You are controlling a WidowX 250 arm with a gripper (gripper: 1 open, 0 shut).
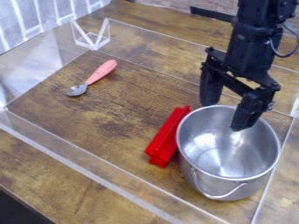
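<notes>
My black gripper (228, 105) hangs over the upper rim of a large steel pot (233, 171), its fingers spread open with nothing seen between them. The pot stands at the lower right, a wire handle at its front. A red elongated object (166, 140) lies just left of the pot. At the upper left, apart from these, a utensil with a pink handle (100, 72) and a metal head lies on the wooden table (82, 166).
Clear panels border the wooden work area, with a small clear corner piece (91, 37) at the back left. The middle and front left of the table are largely bare.
</notes>
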